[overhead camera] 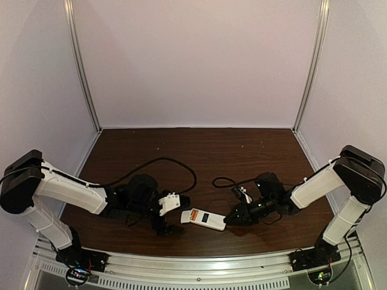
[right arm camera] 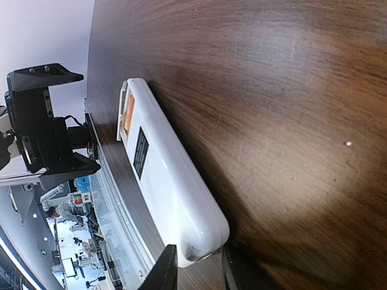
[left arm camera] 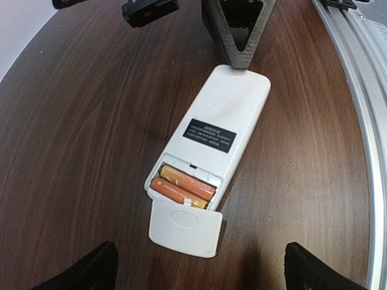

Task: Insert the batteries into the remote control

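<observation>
A white remote [overhead camera: 211, 220] lies back up on the wooden table, two orange batteries [left arm camera: 184, 188] side by side in its compartment. The battery cover [left arm camera: 184, 229] lies flat at the compartment's end. My left gripper stands open beyond the cover's end, nothing between its fingers; from the top view it is left of the remote. My right gripper is at the remote's other end, its fingertips close against it, partly apart; whether they grip it is hard to tell.
The table [overhead camera: 199, 148] is clear behind the arms. Black cables loop above it. A metal rail [overhead camera: 199, 263] runs along the front edge, near the remote.
</observation>
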